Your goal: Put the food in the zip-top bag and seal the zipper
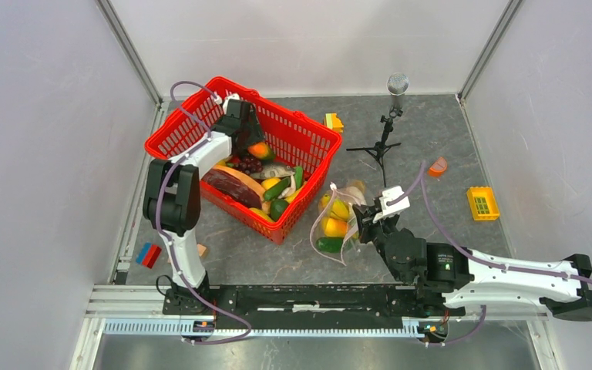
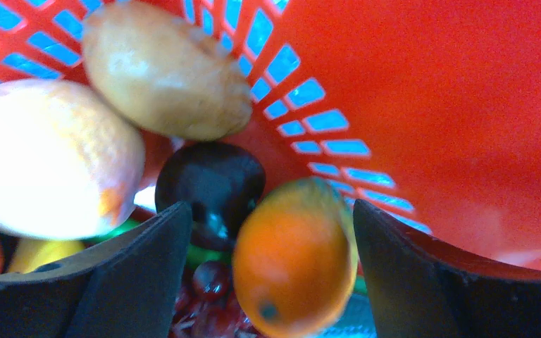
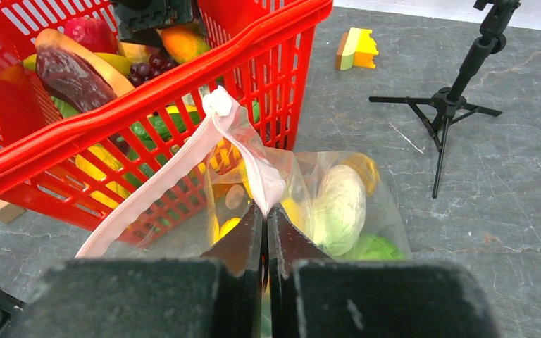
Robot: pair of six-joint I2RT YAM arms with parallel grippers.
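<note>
Inside the red basket [image 1: 289, 127], my left gripper is open, its fingers on either side of an orange mango [image 2: 292, 264]. The mango's lower end reaches toward the bottom of the left wrist view, beside dark red grapes [image 2: 211, 282] and a dark purple round item [image 2: 211, 179]. My right gripper is shut on the rim of the clear zip top bag [image 3: 391, 211], with the pale zip strip [image 3: 158, 184] running up to its fingertips. The bag's mouth gapes; yellow, orange and green food and a pale cabbage [image 3: 339, 211] lie inside it.
The bag stands close against the basket's right side. Beyond are a black tripod [image 1: 385, 139], yellow blocks [image 1: 334, 122], an orange piece [image 1: 438, 166] and a small yellow basket [image 1: 482, 203]. Bare grey table lies between the tripod and the right arm.
</note>
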